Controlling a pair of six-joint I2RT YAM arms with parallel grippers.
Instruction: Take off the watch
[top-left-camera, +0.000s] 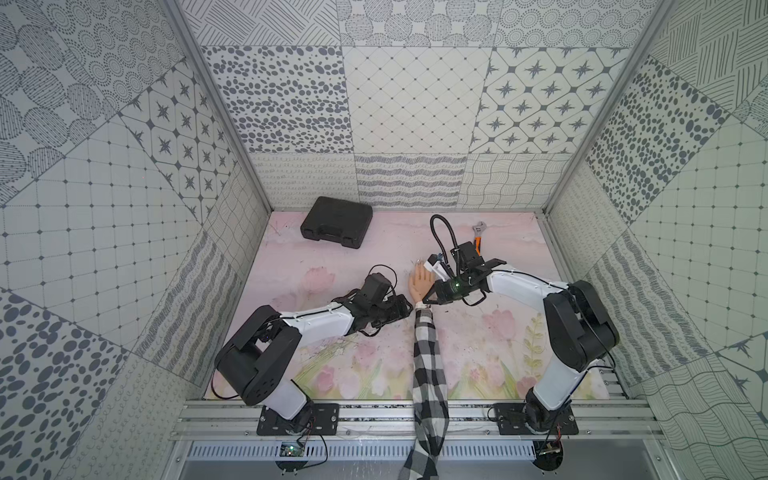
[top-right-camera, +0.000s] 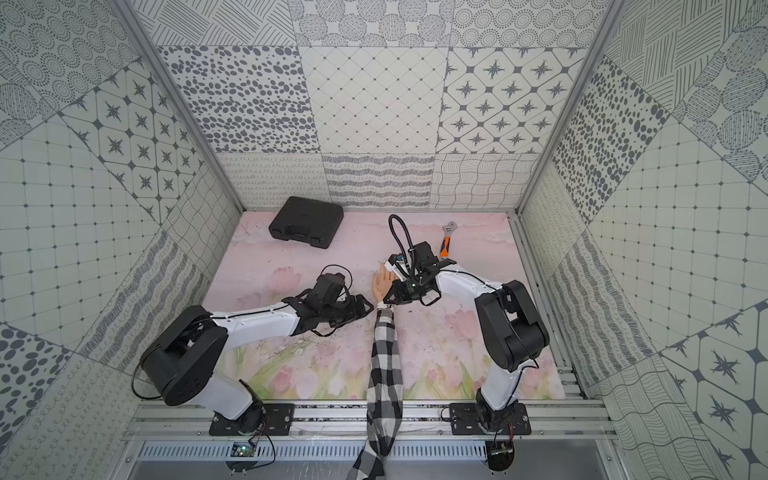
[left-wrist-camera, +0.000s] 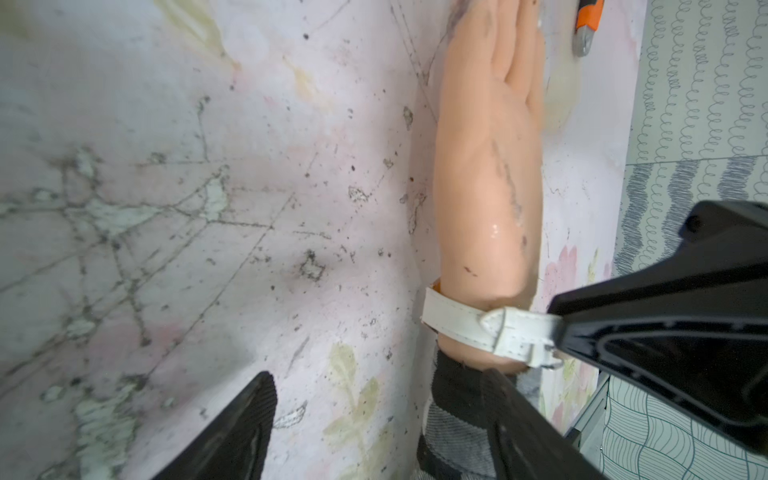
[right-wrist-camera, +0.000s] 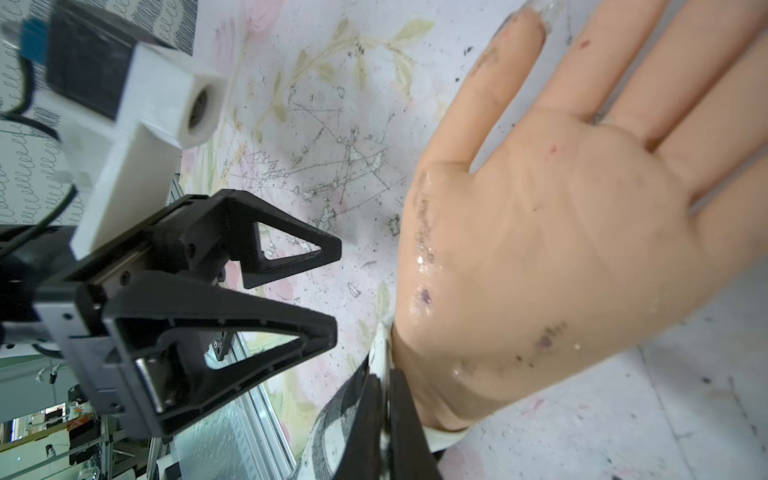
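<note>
A white watch strap with its buckle circles the wrist of a mannequin hand, palm up in the right wrist view. My right gripper is shut at the wrist's edge, and the thin white strap (right-wrist-camera: 381, 344) runs in between its fingertips. In the left wrist view its dark fingers (left-wrist-camera: 664, 320) meet the strap beside the buckle. My left gripper stands open left of the wrist, empty, one finger (left-wrist-camera: 520, 424) over the sleeve. The watch face is hidden.
A black-and-white checked sleeve (top-left-camera: 430, 376) covers the forearm towards the front edge. A black case (top-left-camera: 337, 221) lies at the back left, an orange-handled wrench (top-left-camera: 478, 237) at the back right. Table areas on both sides are clear.
</note>
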